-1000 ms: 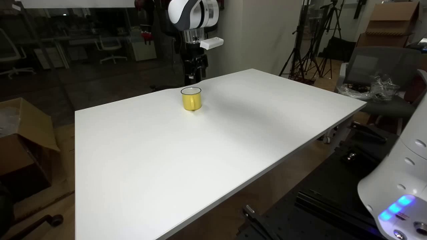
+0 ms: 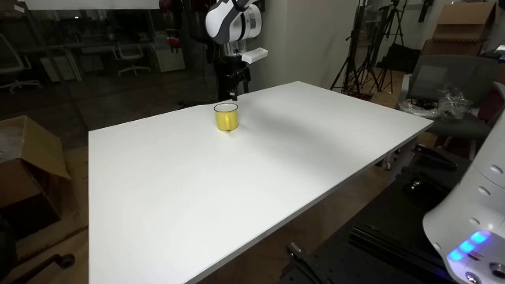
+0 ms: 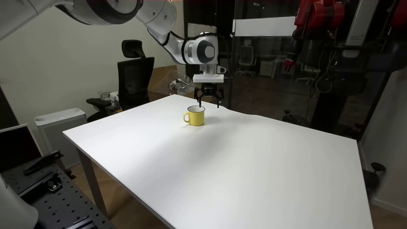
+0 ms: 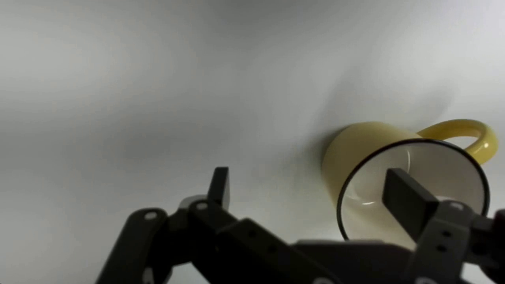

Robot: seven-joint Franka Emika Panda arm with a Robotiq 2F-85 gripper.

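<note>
A yellow mug [image 2: 227,120] with a white inside and dark rim stands upright near the table's far edge. In exterior view 2 its handle points left. My gripper [image 3: 209,106] hangs above the table at the mug's far side, fingers spread and nothing clamped between them. From the wrist camera, the mug [image 4: 364,142] lies at the lower right. One finger [image 4: 408,201] overlaps its mouth; the other finger [image 4: 219,187] is over bare table to the left. Whether the overlapping fingertip is above the rim or below it, I cannot tell.
The white table [image 2: 199,189] is otherwise bare, with wide free room in front of and beside the mug. A red-and-black robot [image 3: 318,17] stands beyond the table. An office chair [image 3: 133,76] is past the left edge.
In exterior view 1 my arm and gripper have shifted slightly right and down, and the fingers look further apart than before. The mug has stayed in place.
</note>
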